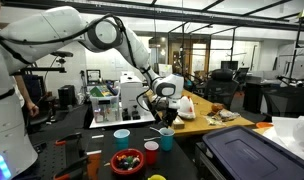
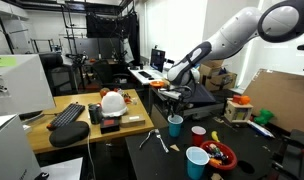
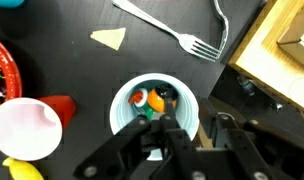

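Observation:
A blue cup [image 1: 166,141] stands on the dark table, and my gripper [image 1: 167,120] is right above it. Seen from above in the wrist view, the cup [image 3: 124,113] has a pale rim and holds small colourful things [image 3: 155,98], orange, red and green among them. My gripper has its dark fingers apart: one reaches over the cup's opening, the other appears outside the right rim. Nothing shows held between them. Whether the fingers touch the rim I cannot tell. The cup [image 2: 175,126] stands upright in the second exterior view.
Close by are a red cup [image 1: 151,151], a red bowl [image 2: 221,155] with colourful items and another blue cup [image 2: 197,161]. A fork [image 3: 182,38] and a yellowish triangular piece [image 3: 109,38] lie near the cup. A wooden desk [image 1: 197,127] borders the area.

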